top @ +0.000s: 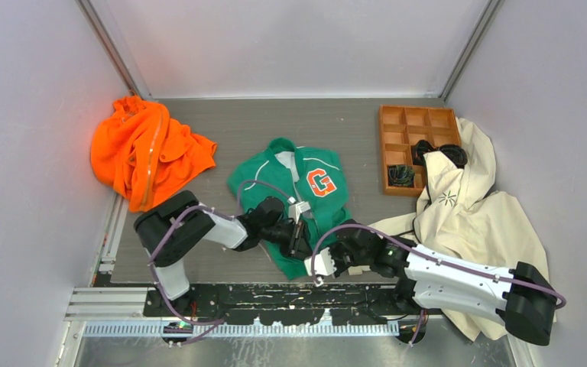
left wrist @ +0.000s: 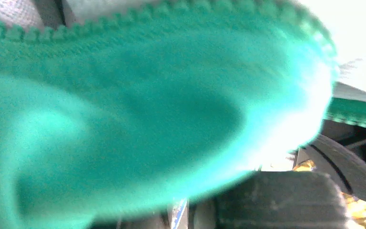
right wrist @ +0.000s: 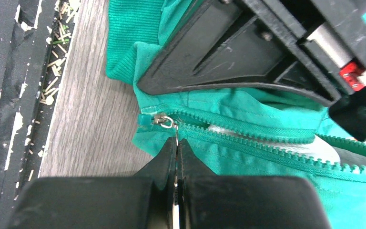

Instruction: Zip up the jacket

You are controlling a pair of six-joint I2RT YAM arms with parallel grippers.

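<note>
The green jacket (top: pixel 264 172) lies at the table's middle, its front parted along the zip. My left gripper (top: pixel 299 245) is over its lower front; in the right wrist view its black body rests on the hem above the zip. In the left wrist view green fabric with zip teeth (left wrist: pixel 171 19) covers most of the frame, hiding whether the fingers grip anything. My right gripper is shut on the zipper pull, just below the metal slider (right wrist: pixel 164 120) at the zip's bottom end.
An orange garment (top: pixel 153 153) lies at left. A wooden compartment tray (top: pixel 394 138) with dark coils and a cream garment (top: pixel 489 229) are at right. The table's front edge is close below the jacket.
</note>
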